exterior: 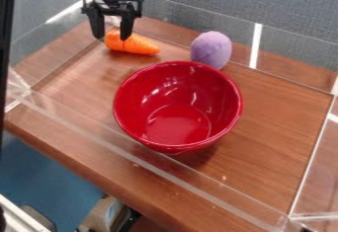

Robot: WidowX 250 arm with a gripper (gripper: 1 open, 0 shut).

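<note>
My black gripper [111, 29] is at the top left, fingers pointing down and parted, just above an orange carrot [132, 44] lying on the wooden table; I cannot tell whether the fingertips touch it. A purple round object [211, 49], perhaps a toy vegetable, rests right of the carrot. A large red bowl [177, 117] stands in the middle of the table, nearer the camera, empty.
Clear plastic walls edge the wooden table [268, 161], with grey padded walls behind. Bare table shows to the right of the bowl and along the near left.
</note>
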